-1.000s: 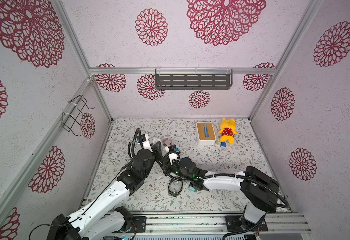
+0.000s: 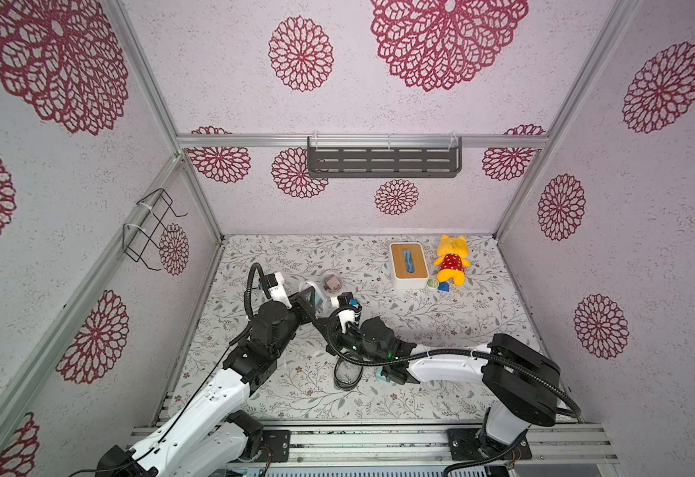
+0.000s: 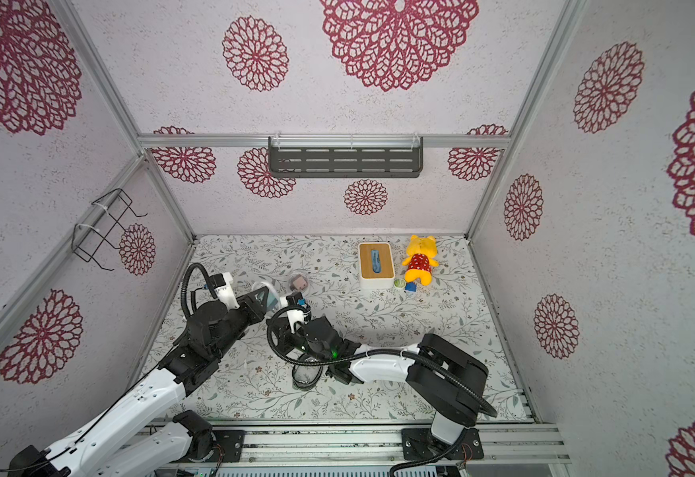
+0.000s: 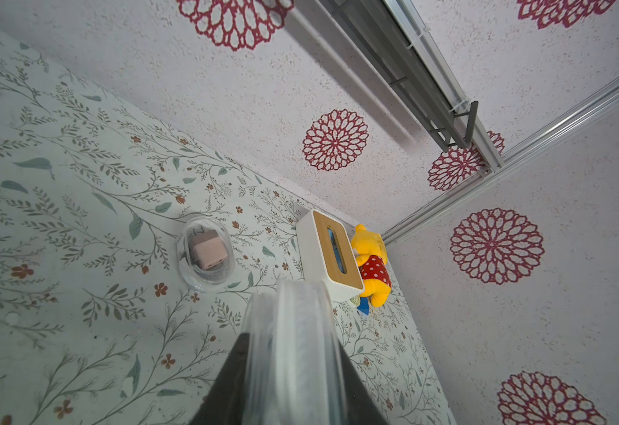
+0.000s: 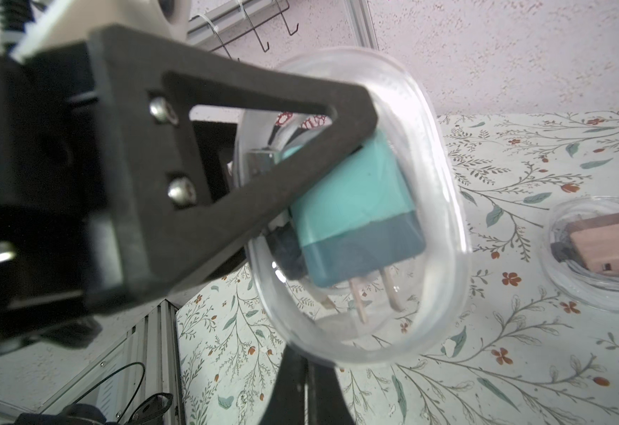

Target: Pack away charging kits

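A clear container point(image 5: 440, 304) with a two-tone teal charger point(image 5: 359, 212) and a cable inside is held up by my left gripper, which is shut on its wall. One black finger point(image 5: 267, 177) of that gripper crosses in front of it in the right wrist view. Below the container, my right gripper is shut, with nothing visible between its tips. On the table lies another clear container point(image 4: 214, 283) holding a pink charger point(image 5: 610, 244). A coiled black cable point(image 2: 348, 373) lies nearer the front, with a teal object point(image 2: 382, 374) beside it, partly under the right arm.
At the back right stands a white box point(image 2: 408, 278) with a wooden-coloured top and a blue item point(image 2: 408, 260) on it. A yellow plush toy point(image 2: 451, 260) lies beside it. The table's right side is largely bare.
My left gripper has shifted left and turned, bringing the container's face and teal charger into view, apart from the right gripper. The right arm has barely moved.
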